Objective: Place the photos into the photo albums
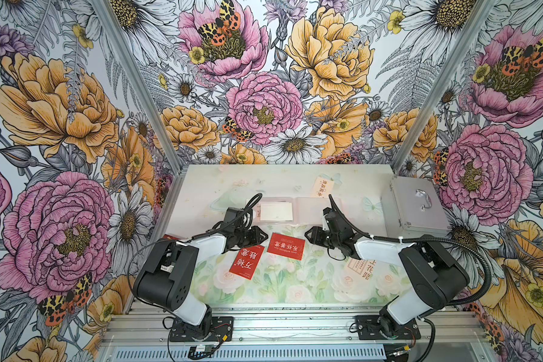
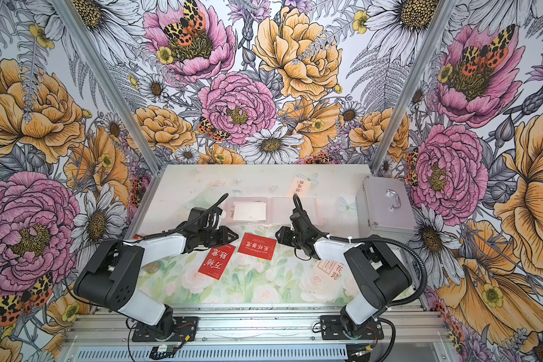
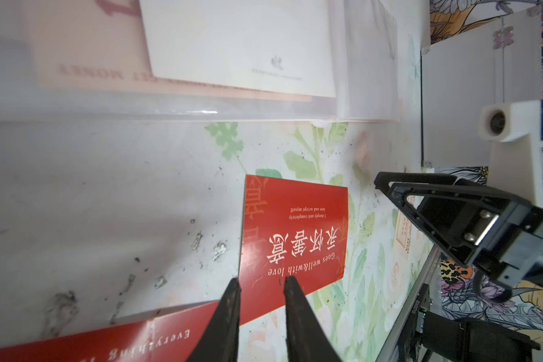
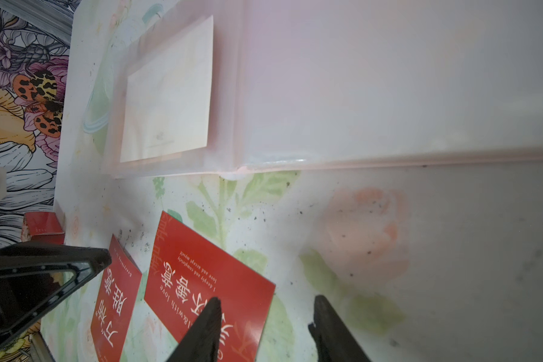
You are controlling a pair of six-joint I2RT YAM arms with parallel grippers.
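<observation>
An open pink album [image 1: 319,208] lies at the middle back, a white card [image 1: 275,210] on its left page. Below it lie red photo cards, one central [image 1: 286,246] and one further left [image 1: 245,261]; pale cards lie at back [image 1: 321,186] and front right [image 1: 362,268]. My left gripper hangs over the red cards, fingers apart with nothing seen between them. My right gripper is open above the table, right of the central red card and in front of the album.
A grey metal box [image 1: 419,205] stands at the back right. A red object at the left edge is mostly hidden behind the left arm. The table's front middle is clear.
</observation>
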